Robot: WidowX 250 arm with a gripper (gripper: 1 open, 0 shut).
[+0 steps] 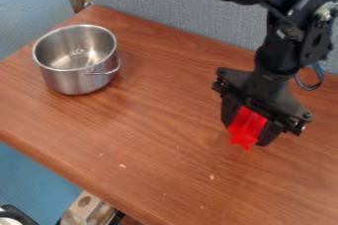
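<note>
My black gripper [251, 120] is low over the right half of the wooden table, shut on a red object [246, 128]. The object hangs between the fingers, partly hidden by them; whether it touches the table I cannot tell. A steel pot [77, 81] with a wire handle stands at the upper left of the table.
The middle and front of the wooden table [145, 150] are clear. A grey padded wall [172, 7] runs along the back. The table's left edge borders a blue surface, with metal hardware at the lower left.
</note>
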